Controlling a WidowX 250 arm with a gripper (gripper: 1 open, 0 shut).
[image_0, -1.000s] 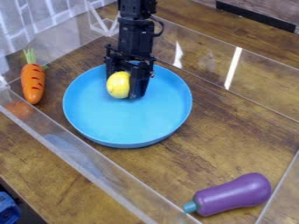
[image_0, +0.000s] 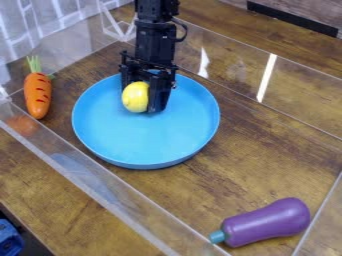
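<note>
A blue plate (image_0: 147, 135) rests on the wooden surface, upper centre. On its back part sits a yellow object (image_0: 135, 97). The black gripper (image_0: 144, 92) reaches down from the top onto it, its fingers around or just behind it; whether they are closed on it I cannot tell.
An orange carrot (image_0: 38, 96) lies left of the plate. A purple eggplant (image_0: 267, 222) lies at the front right. Clear barrier walls (image_0: 160, 225) run along the edges. The wood right of the plate is free.
</note>
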